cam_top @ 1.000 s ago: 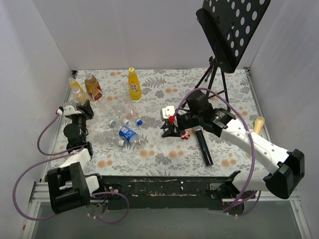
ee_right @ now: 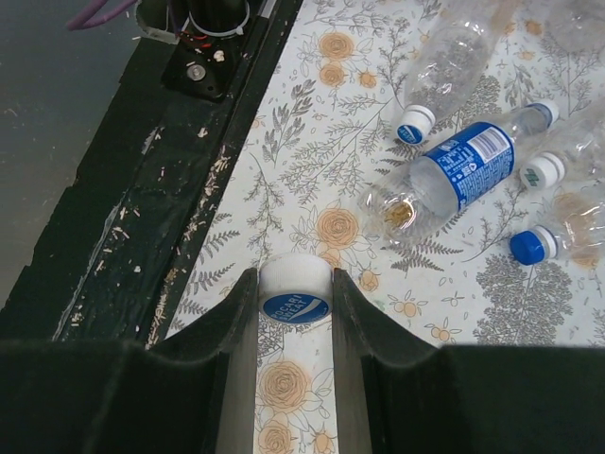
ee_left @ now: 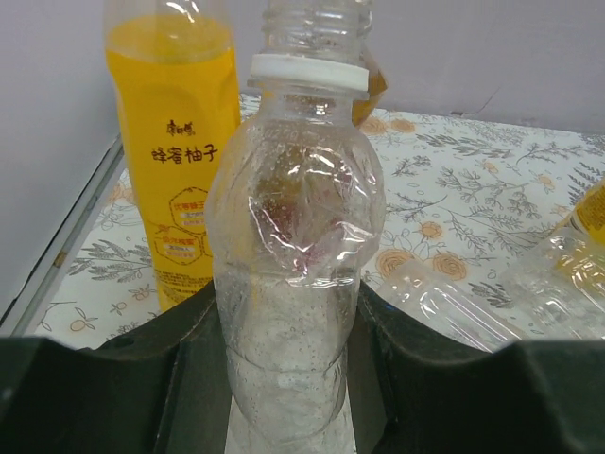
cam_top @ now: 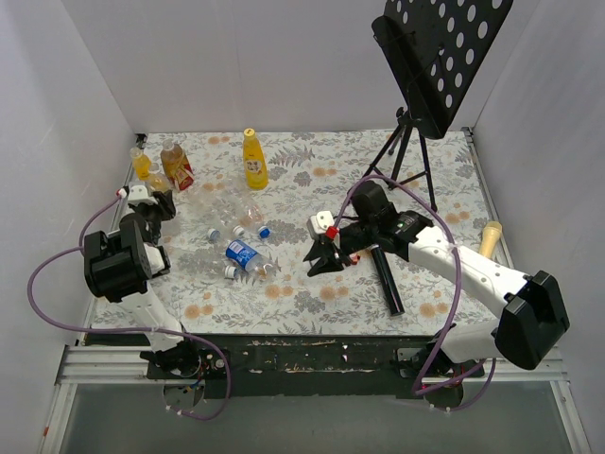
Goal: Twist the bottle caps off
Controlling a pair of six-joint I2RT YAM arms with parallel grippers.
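Observation:
In the left wrist view a clear uncapped bottle (ee_left: pixel 293 208) stands upright between the fingers of my left gripper; whether they grip it firmly is unclear. The top view puts it at the back left of the table. My right gripper holds a white cap with a blue label (ee_right: pixel 295 305) between its fingertips, above bare patterned cloth near the middle. Several empty bottles lie on their sides, capped in white or blue, among them a blue-labelled bottle (ee_right: pixel 473 165).
A yellow bottle (cam_top: pixel 254 158) and an orange-brown bottle (cam_top: pixel 178 167) stand at the back, beside another yellow bottle (ee_left: pixel 175 151). A black stand (cam_top: pixel 406 142) occupies the back right. A black rod (cam_top: pixel 386 282) and a beige object (cam_top: pixel 492 236) lie on the right.
My left arm has moved toward the back, its elbow rising in the top view, while its gripper has moved down at the back left. The right arm has shifted slightly.

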